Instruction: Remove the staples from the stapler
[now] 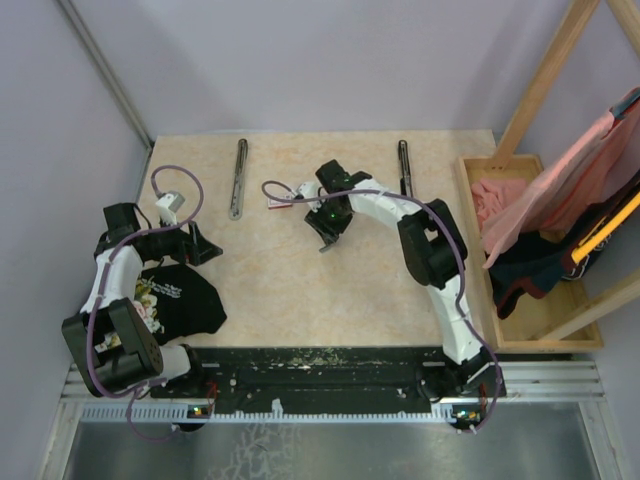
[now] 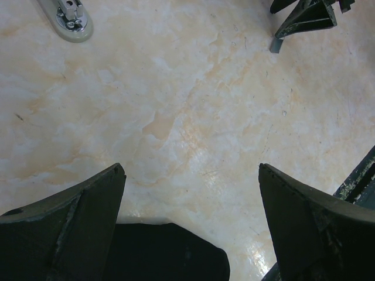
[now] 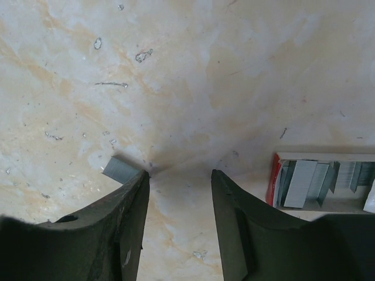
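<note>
A small grey staple strip (image 3: 120,170) lies on the table, partly hidden behind the left finger of my right gripper. That gripper is part open and low over the table, with only bare surface showing between its fingertips. The left wrist view also catches the strip (image 2: 276,45) by the right gripper's dark fingers (image 2: 307,20). At the back left lies a long grey stapler (image 1: 239,180); its rounded end (image 2: 73,26) shows in the left wrist view. My left gripper is wide open and empty, over the left side of the table.
An open box of staples (image 3: 328,181) stands to the right in the right wrist view. A dark elongated tool (image 1: 404,168) lies at the back right. Black cloth (image 1: 185,300) covers the left front, and a wooden rack (image 1: 545,345) stands right. The front middle is clear.
</note>
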